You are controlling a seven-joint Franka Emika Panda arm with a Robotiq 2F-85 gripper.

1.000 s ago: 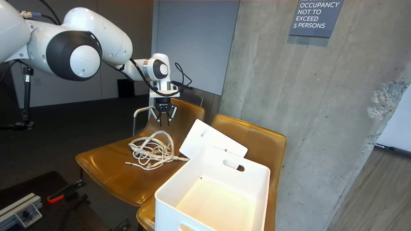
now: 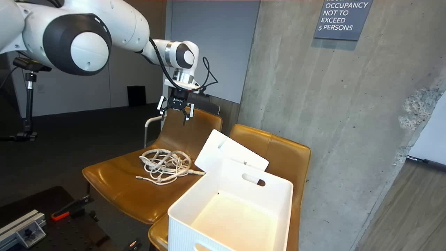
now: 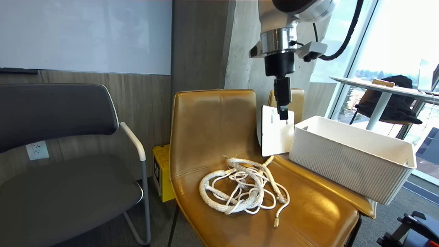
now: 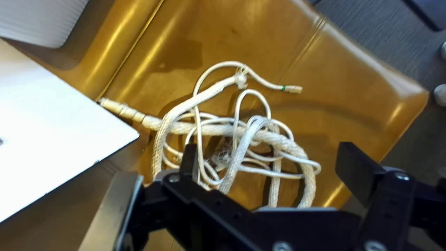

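A tangled off-white rope (image 2: 169,165) lies coiled on the seat of the left tan chair (image 2: 121,177). In the wrist view, thick braided loops of the rope (image 4: 217,130) cross thinner cords, and the palm hides the lower part. Well above the coil hangs my gripper (image 2: 174,119), its fingers spread with nothing between them. Exterior view 2 shows the gripper (image 3: 283,115) side-on, over the rope (image 3: 242,185). Beside that chair, a white open bin (image 2: 238,196) stands empty on the second chair.
A white flat panel (image 2: 230,151) leans between the bin and the chair backs. Behind the seats rises a concrete wall (image 2: 334,125). A grey armchair (image 3: 66,197) stands to the left in exterior view 2.
My gripper has risen and moved slightly right, and its fingers have spread wider. The rope loop that stood raised a second ago now lies lower on the coil.
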